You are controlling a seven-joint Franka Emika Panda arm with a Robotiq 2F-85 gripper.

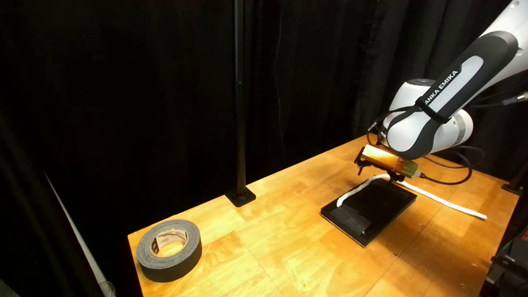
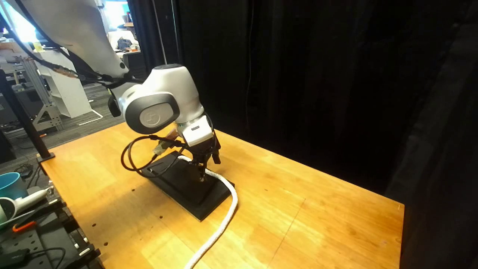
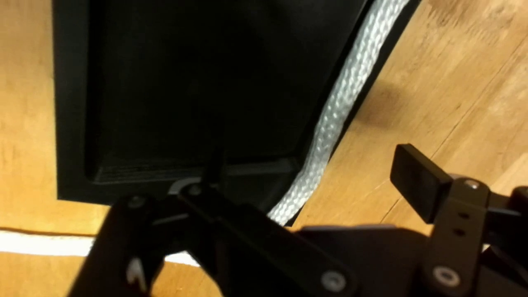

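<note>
A white braided rope [image 3: 341,106] runs along one edge of a black rectangular tray [image 3: 71,114], lying on its rim in the wrist view. Its long tail [image 2: 222,226] bends off the tray across the wood. In exterior view 1 the other end [image 1: 346,199] rests near a taped end of the tray. My gripper is open over the rim; one finger is above the tray, the other [image 3: 420,180] on the bare-table side. Seen from the wrist, the rope passes between them without being gripped. The fingertips' exact height is unclear.
A roll of grey tape [image 1: 169,250] sits at the table's far left corner in exterior view 1. A black post [image 1: 240,148] stands by the back edge. Wide bare wood [image 2: 304,215] surrounds the tray. The arm's cable [image 2: 130,154] loops beside the gripper.
</note>
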